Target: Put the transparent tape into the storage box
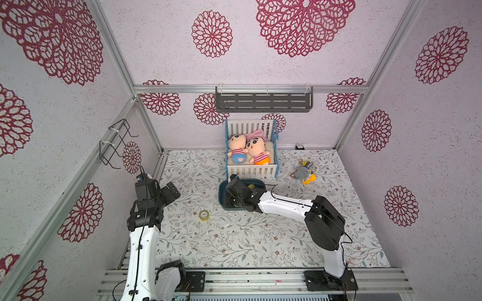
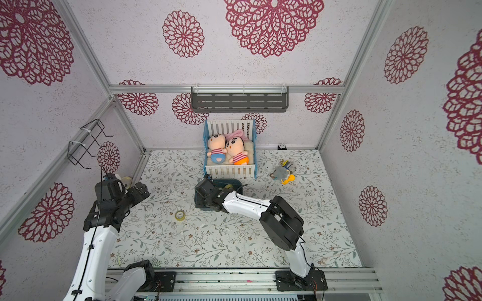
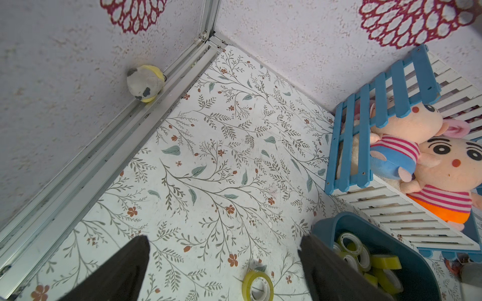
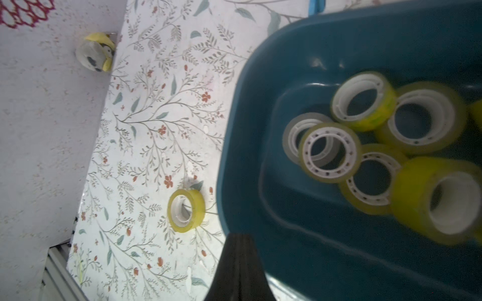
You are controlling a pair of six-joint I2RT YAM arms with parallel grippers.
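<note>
One yellow-clear tape roll (image 4: 186,210) lies on the patterned table, left of the dark teal storage box (image 4: 228,150) and apart from it. Inside the box, several similar rolls are piled, among them a pale-cored one (image 4: 329,152). My right gripper is shut with nothing between its fingers; in its wrist view it appears by the box's left wall, and from above the arm covers much of the box. My left gripper stands open and empty over the left side, its two blurred fingers well apart, with the loose roll (image 3: 258,287) visible low between them.
Behind the box stands a white and blue crib (image 1: 251,170) holding two dolls. A grey plush toy (image 1: 302,173) lies to the right. A wire rack (image 1: 114,143) hangs on the left wall. The table's front middle is clear.
</note>
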